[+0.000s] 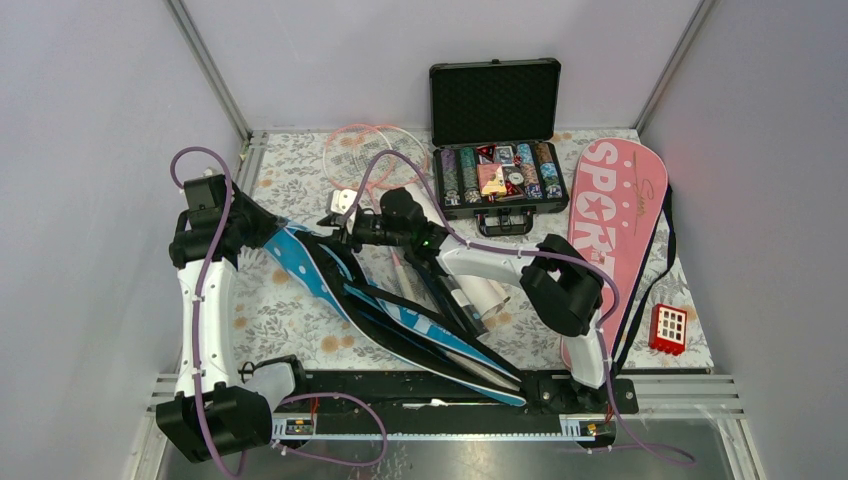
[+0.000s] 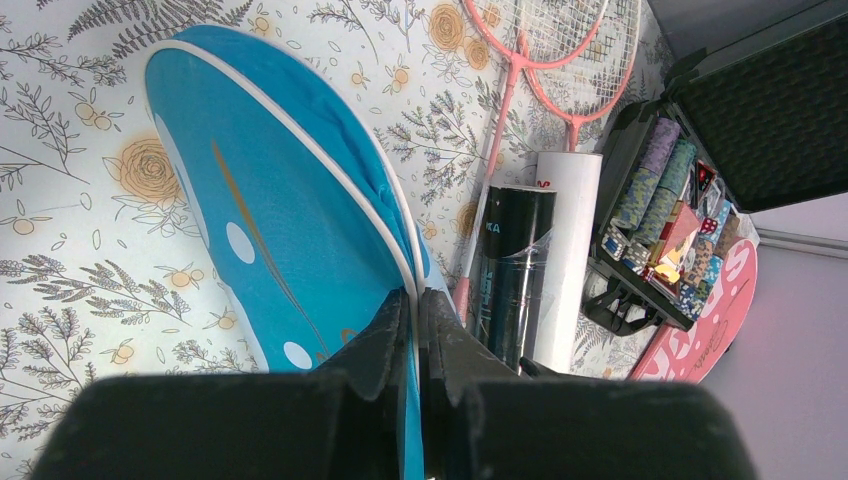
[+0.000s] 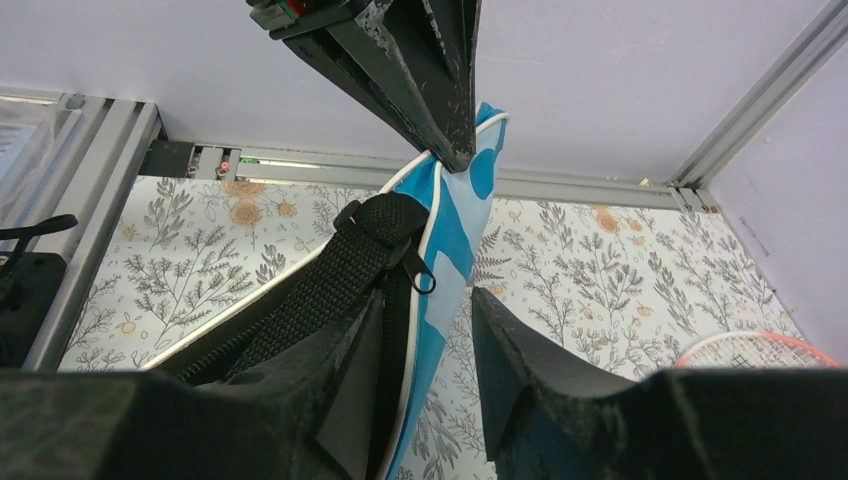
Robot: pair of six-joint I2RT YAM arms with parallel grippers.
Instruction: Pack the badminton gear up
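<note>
The blue dotted bag (image 1: 300, 262) with white piping and a black zip hangs long and open across the front left. Its far end is pinched by my left gripper (image 1: 276, 226), whose fingers (image 2: 385, 345) are shut on the piped edge. My right gripper stands open around the zip edge close by. Between its fingers show the black zip tape and a zip pull (image 3: 421, 277); contact with the fingers cannot be made out. Two pink-framed rackets (image 2: 515, 60) lie crossed on the floral cloth. Beside them rest a black tube (image 2: 515, 270) and a white tube (image 2: 570, 230).
An open black case (image 1: 495, 92) of poker chips and cards stands at the back. On the right lie a pink bag (image 1: 625, 175) with a black strap and a red gridded box (image 1: 668, 328). Cloth at the back left is free.
</note>
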